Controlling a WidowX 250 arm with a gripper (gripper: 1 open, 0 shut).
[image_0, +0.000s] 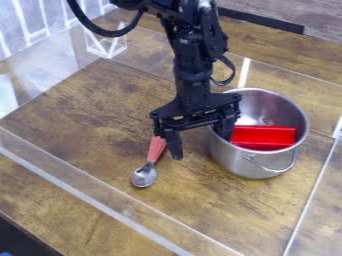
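My black gripper (194, 124) is low over the table, open, its fingers spread between a pink-handled spoon and a steel pot. The spoon (144, 174) lies on the table left of the pot, its handle end partly hidden under the left finger. The pot (257, 162) stands at the right with a red block (266, 142) inside. The right finger reaches over the pot's left rim; whether it touches is unclear.
The wooden table (74, 130) is clear on the left and at the front. A small white frame-like object (107, 46) stands at the back left.
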